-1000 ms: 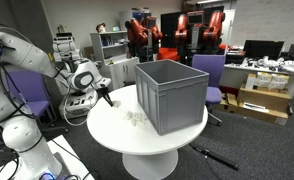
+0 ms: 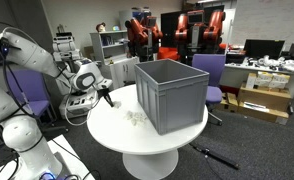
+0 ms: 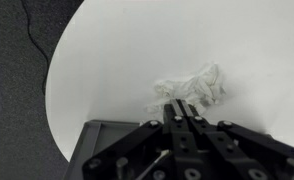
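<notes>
A crumpled white cloth or paper (image 3: pixel 195 88) lies on the round white table (image 3: pixel 97 60), just beyond my fingertips in the wrist view. From outside, the pale crumpled thing (image 2: pixel 135 116) shows near the table's left-middle part. My gripper is shut, and nothing shows between its fingers. In the exterior view the gripper (image 2: pixel 109 101) hangs over the table's left side. The fingertips overlap the crumpled thing's lower edge in the wrist view; whether they touch it I cannot tell.
A large grey bin (image 2: pixel 177 98) stands on the table's right half, and its edge (image 3: pixel 95 135) shows at the lower left of the wrist view. Purple chairs (image 2: pixel 209 68) stand behind. The table's front is clear.
The arm and gripper have shifted only slightly over the table's left side. The crumpled thing and the bin stay where they were.
</notes>
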